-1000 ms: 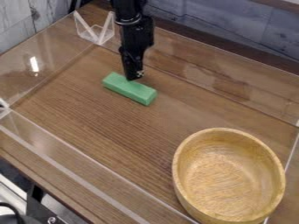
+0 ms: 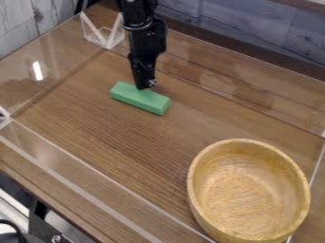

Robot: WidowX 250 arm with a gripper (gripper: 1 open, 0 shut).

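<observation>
A green rectangular block (image 2: 140, 98) lies on the wooden table, left of centre. The black robot gripper (image 2: 143, 80) reaches down from the top of the view, its tip just behind the block. It is shut, with nothing visible between its fingers; whether it touches the block is unclear.
A large yellow bowl (image 2: 249, 190) stands at the lower right. The wooden table (image 2: 114, 147) is bare around the block and to the right toward the back. The table's edges show at left and back.
The gripper has shifted very slightly near the back of the block. The block's left end has shifted very slightly toward the front; the bowl looks unmoved.
</observation>
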